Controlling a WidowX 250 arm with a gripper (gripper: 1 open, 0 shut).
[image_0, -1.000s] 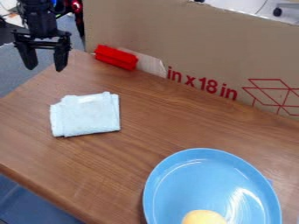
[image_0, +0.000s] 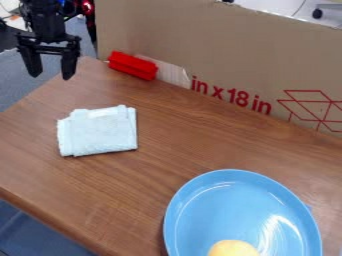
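My black gripper (image_0: 51, 62) hangs at the top left of the view, beyond the table's far-left corner, its two fingers apart with nothing visible between them. A folded white cloth (image_0: 98, 131) lies on the wooden table at the left. A red block-like object (image_0: 132, 65) lies at the back against the cardboard. A blue plate (image_0: 241, 200) sits at the front right with a pale yellow rounded object (image_0: 233, 250) on it, cut off by the frame edge.
A cardboard wall (image_0: 241, 60) printed with red lettering runs along the back of the table (image_0: 160, 180). The table's left edge drops to a grey and blue floor. The middle of the table is clear.
My gripper has shifted very slightly at the top left. The objects on the table have not moved.
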